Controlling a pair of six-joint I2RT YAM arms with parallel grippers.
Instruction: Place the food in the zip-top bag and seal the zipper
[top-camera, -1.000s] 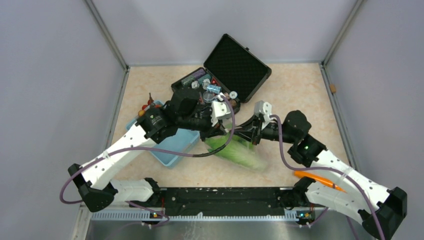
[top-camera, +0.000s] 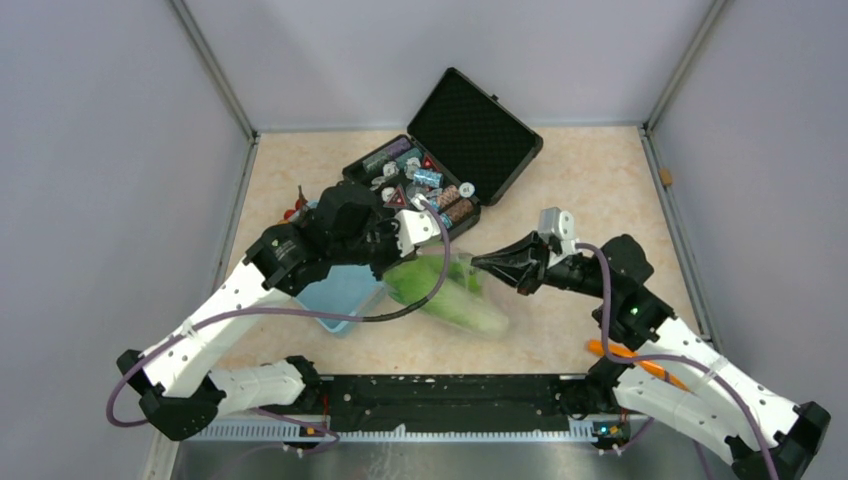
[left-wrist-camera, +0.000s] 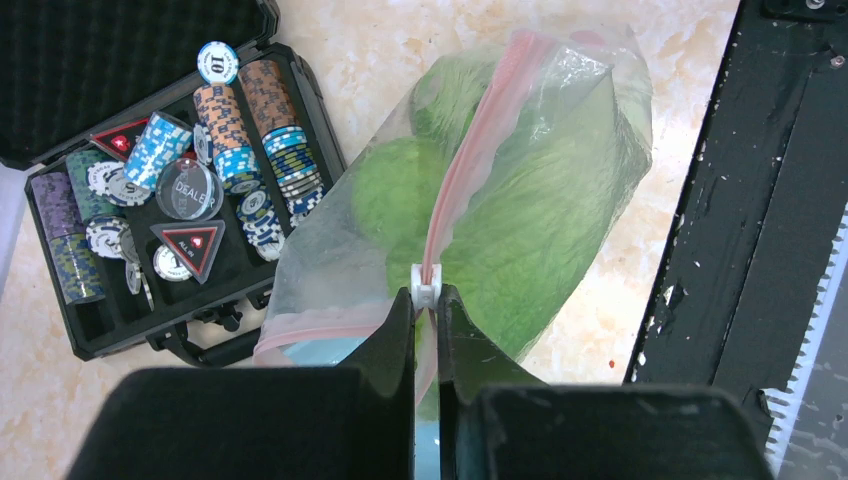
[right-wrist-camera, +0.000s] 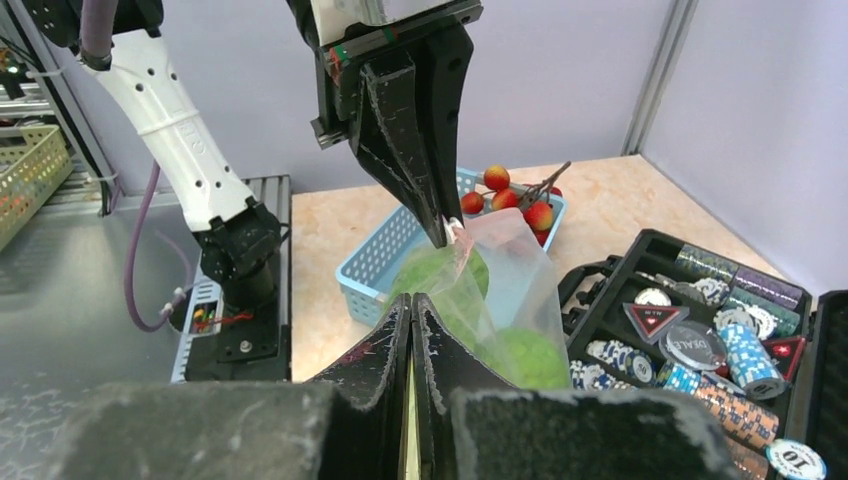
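A clear zip-top bag (left-wrist-camera: 600, 90) with a pink zipper (left-wrist-camera: 500, 95) holds leafy green cabbage (left-wrist-camera: 545, 215). My left gripper is shut on the small white zipper slider (left-wrist-camera: 425, 287). Beyond the slider the pink strips run together as one line; on the near side they part, one strip spreading left. In the top view, the bagged cabbage (top-camera: 455, 305) slants down-right from under the left gripper, above the table. My right gripper is shut, with nothing seen gripped between its fingertips. From above, its tips (top-camera: 477, 263) appear beside the bag's right upper side.
An open black case of poker chips (top-camera: 490, 135) stands behind the bag. A blue basket (right-wrist-camera: 370, 265) with red fruit (right-wrist-camera: 505, 198) sits at the left, partly under my left arm. An orange object (top-camera: 640, 360) lies by the right arm's base. Table right of the case is clear.
The two grippers were close together at the bag and are now apart. My left gripper has shifted left with the bag; the right gripper has turned and drawn slightly right.
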